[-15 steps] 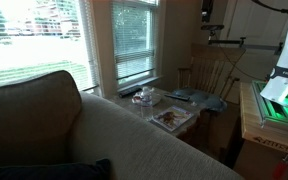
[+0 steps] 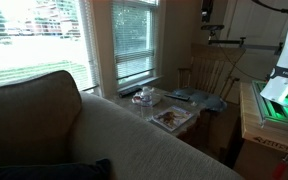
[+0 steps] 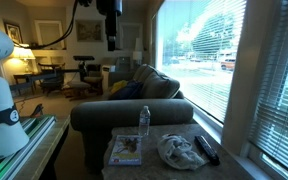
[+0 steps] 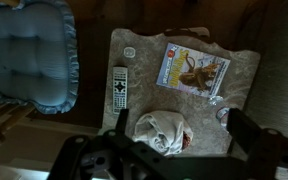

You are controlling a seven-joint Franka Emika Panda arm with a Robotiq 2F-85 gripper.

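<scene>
Seen from above in the wrist view, a small table [image 4: 194, 105] bears a magazine with a picture cover [image 4: 192, 70], a remote control [image 4: 120, 89], a crumpled white cloth or bag [image 4: 162, 131] and a clear bottle [image 4: 222, 114]. My gripper is high above them, its dark fingers wide apart at the lower left and right, and nothing shows between them at their height. In exterior view 2 the gripper [image 3: 111, 42] hangs in the air, clear of the table. There the bottle [image 3: 144, 121] stands upright behind the magazine [image 3: 126, 150], with the cloth [image 3: 180, 152] and the remote [image 3: 206, 150] to the right.
The sofa [image 3: 149, 112] borders the table on one side, and windows with blinds [image 3: 224, 60] rise along another. A chair with a blue cushion [image 4: 29, 55] is past the remote's side. A small round disc [image 4: 129, 52] lies near the table's corner.
</scene>
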